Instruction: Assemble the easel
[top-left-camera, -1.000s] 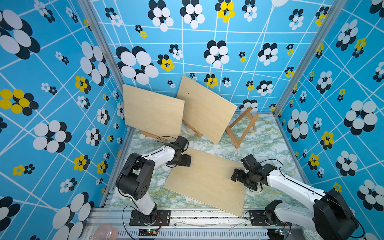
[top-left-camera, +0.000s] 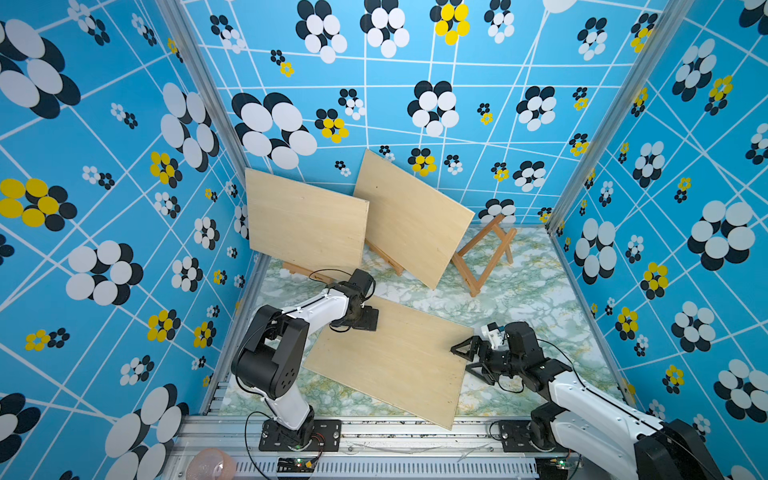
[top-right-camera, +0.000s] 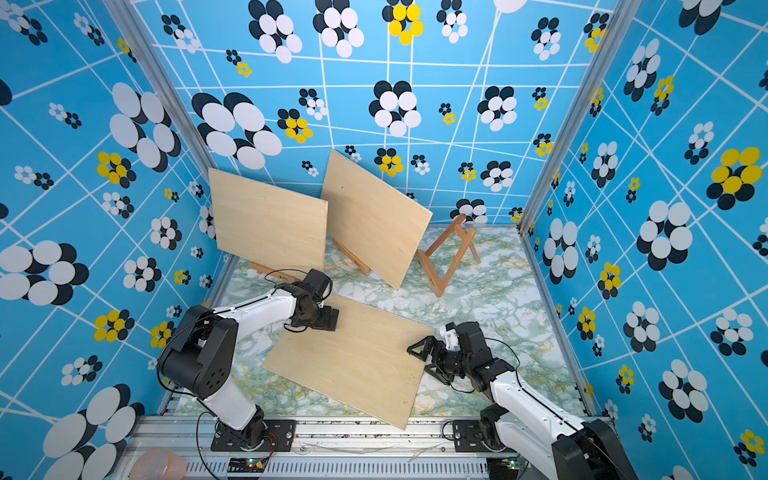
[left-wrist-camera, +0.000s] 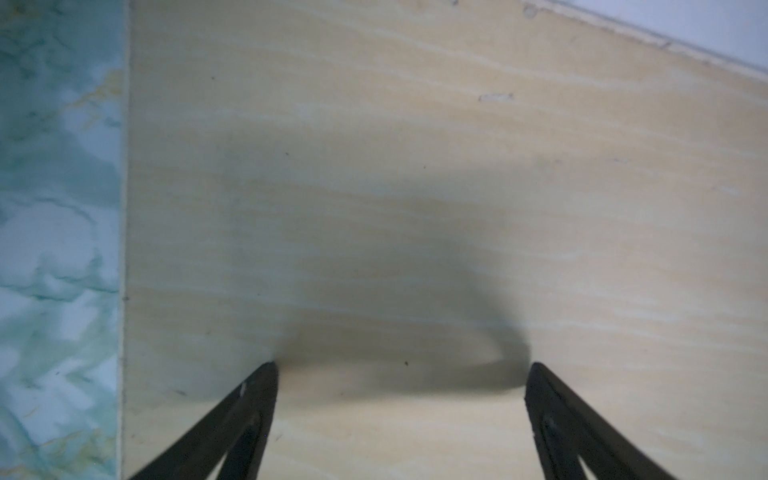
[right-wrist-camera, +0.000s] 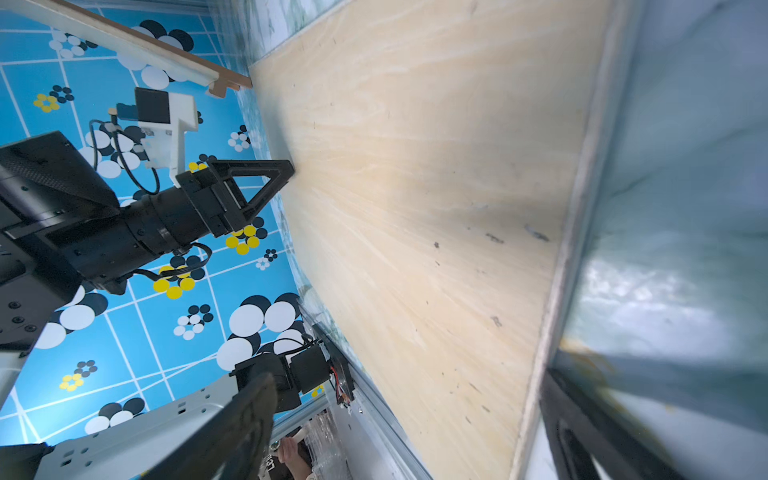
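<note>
A plywood board (top-left-camera: 400, 360) lies flat on the floor between the arms. My open left gripper is low over its far-left part, fingers spread above bare wood. My right gripper is open at the board's right edge, which runs beside one finger; I cannot tell whether they touch. At the back, two more boards (top-left-camera: 304, 216) (top-left-camera: 412, 212) stand tilted on wooden supports, and a bare wooden easel frame (top-left-camera: 476, 280) stands right of them.
Marble-patterned floor (top-left-camera: 544, 288) is clear at the right and in front of the easel frame. Blue patterned walls enclose three sides, and a metal rail (top-left-camera: 384, 424) runs along the front.
The flat board has shifted left and turned somewhat.
</note>
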